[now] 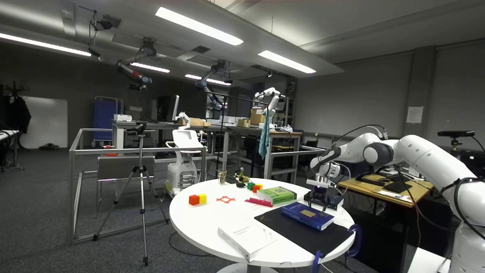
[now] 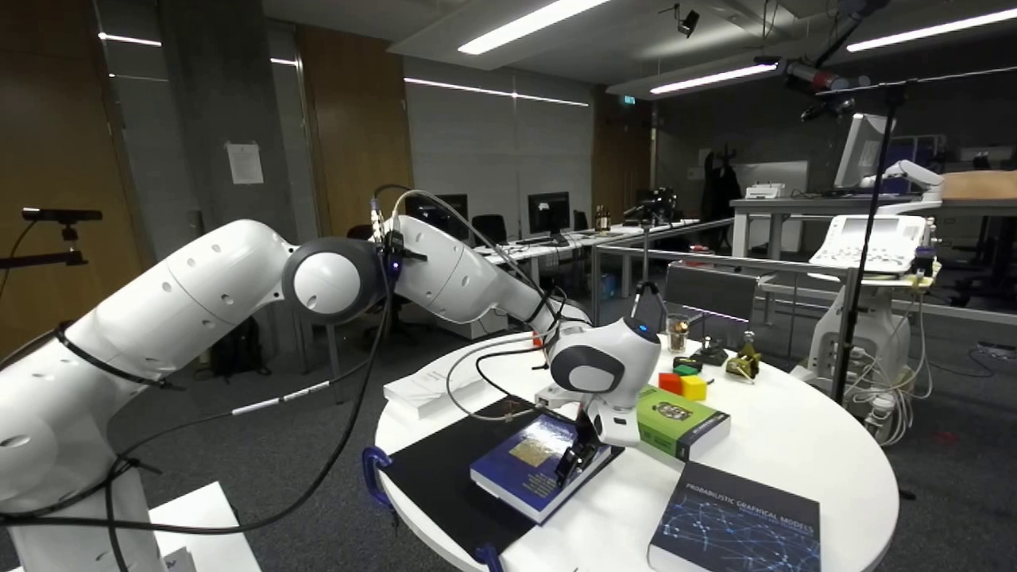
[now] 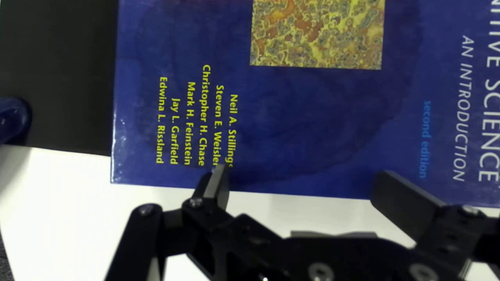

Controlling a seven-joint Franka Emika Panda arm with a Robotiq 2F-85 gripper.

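A blue hardback book (image 1: 308, 215) lies flat, mostly on a black mat (image 1: 282, 228) on the round white table. In the wrist view the blue book's cover (image 3: 300, 126) fills most of the picture, its lower edge running across just at the fingertips. My gripper is open, its two black fingers wide apart with nothing held between them. From the second exterior view, the gripper (image 2: 574, 461) points down at the side of the blue book nearest the dark book. Whether the fingers touch the cover I cannot tell.
A green book (image 2: 682, 419) and a dark book (image 2: 739, 519) lie near the blue one. On the other side rests a white book (image 1: 247, 237). Coloured blocks (image 1: 197, 199) and small items stand farther off. Blue clamps (image 1: 355, 241) grip the table edge.
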